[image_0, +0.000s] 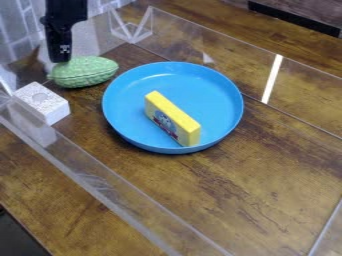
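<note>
My dark gripper (59, 48) is at the top left, above and just behind a green oblong object (84, 73) that lies on the wooden surface; whether its fingers are open or shut is unclear. A blue plate (214, 105) holds an upright yellow box (173, 119) with a printed side. A white speckled block (40, 102) lies at the left, below the green object.
Clear plastic walls or strips run along the left and back of the work area. The wooden surface (254, 190) to the right and front of the plate is clear.
</note>
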